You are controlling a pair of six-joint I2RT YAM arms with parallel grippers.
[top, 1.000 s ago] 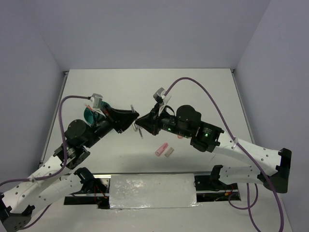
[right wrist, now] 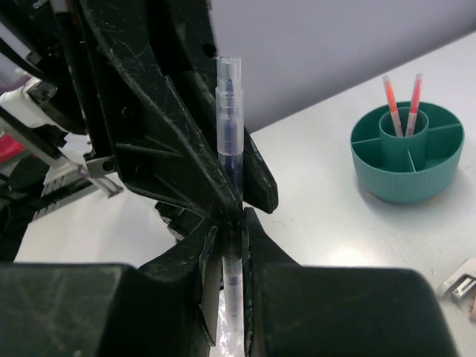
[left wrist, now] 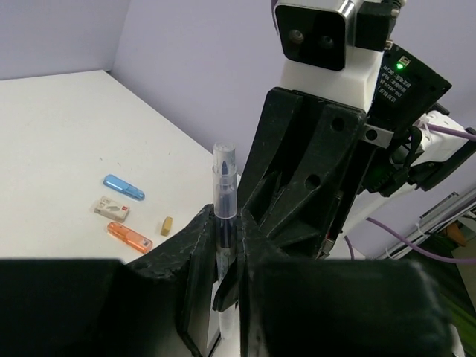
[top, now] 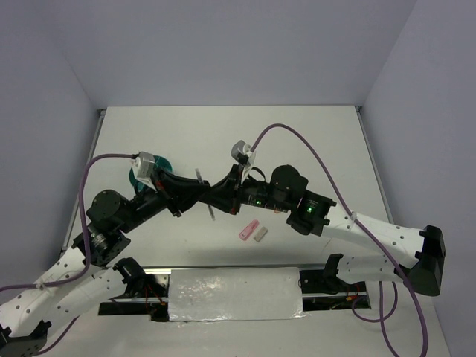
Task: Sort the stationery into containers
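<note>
A clear-capped pen (top: 198, 175) stands nearly upright between my two grippers, which meet above the table. In the right wrist view, my right gripper is shut on the pen (right wrist: 231, 137). My left gripper has a finger close on each side of the same pen (left wrist: 224, 182); whether both press on it cannot be made out. A round green divided container (right wrist: 405, 178) stands on the table, with two orange-red pens (right wrist: 392, 106) upright in its middle cup.
A blue item (left wrist: 123, 187), a small eraser-like block (left wrist: 111, 209), an orange item (left wrist: 130, 236) and a tan piece (left wrist: 166, 226) lie loose on the white table. Much of the table's back (top: 260, 123) is clear.
The grippers have come closer together, with the right one shifting toward the left one until they overlap. The pen's upper end has moved slightly left and toward the front.
</note>
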